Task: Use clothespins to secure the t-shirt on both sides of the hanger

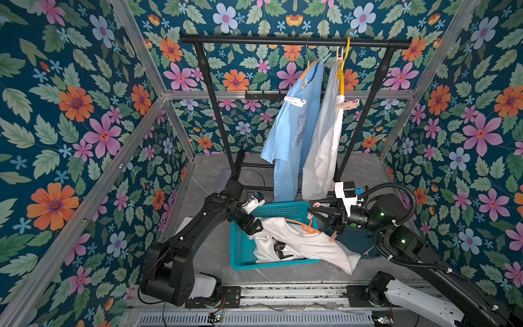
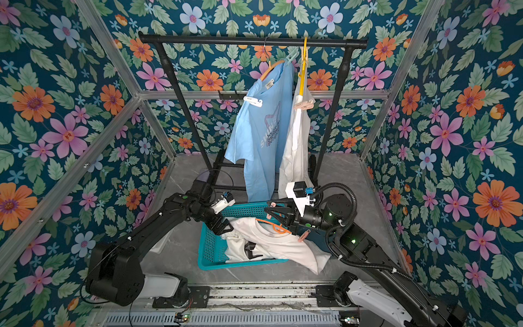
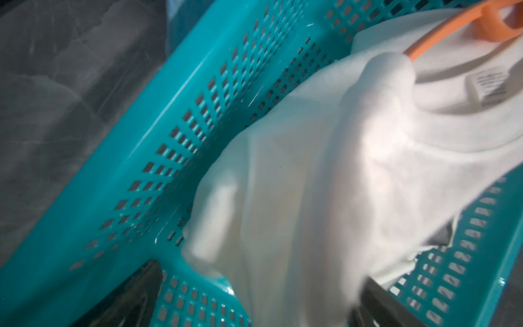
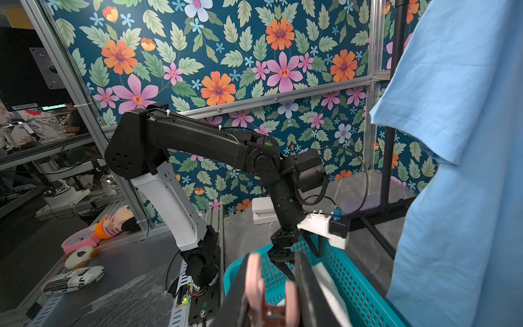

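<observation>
A white T-shirt (image 1: 288, 234) lies in and over a teal basket's rim (image 1: 234, 245), with an orange hanger (image 3: 446, 30) at its collar. My left gripper (image 1: 250, 223) stands open over the shirt's left shoulder, its dark fingers blurred at the bottom of the left wrist view. My right gripper (image 2: 272, 209) is above the hanger's right part, shut on a pink clothespin (image 4: 256, 278). Another pink clothespin (image 2: 304, 236) is at the shirt's right shoulder; whether it grips the hanger too I cannot tell.
A black rack (image 1: 245, 38) behind holds a blue shirt (image 1: 288, 136) with a white clothespin and pale garments (image 1: 321, 152), hanging close above the basket. Dark cloth (image 1: 351, 239) lies at the basket's right. Grey floor shows around the basket.
</observation>
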